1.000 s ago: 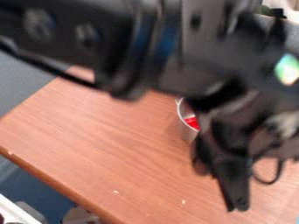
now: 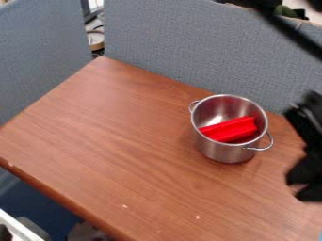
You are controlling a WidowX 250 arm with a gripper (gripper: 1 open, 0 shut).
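Observation:
A steel pot [image 2: 217, 107] with two side handles stands on the wooden table [image 2: 107, 146], right of centre. A red object [image 2: 229, 129] lies inside it. My gripper [image 2: 302, 151] is a dark, blurred shape at the right edge, right of the pot and mostly out of frame; its fingers cannot be made out.
Grey padded panels [image 2: 189, 58] border the table at the back and left. The left and front of the tabletop are clear. A dark cable or arm part crosses the top right corner.
My arm and gripper have moved right, off the pot and largely out of view, uncovering the pot and the red object inside.

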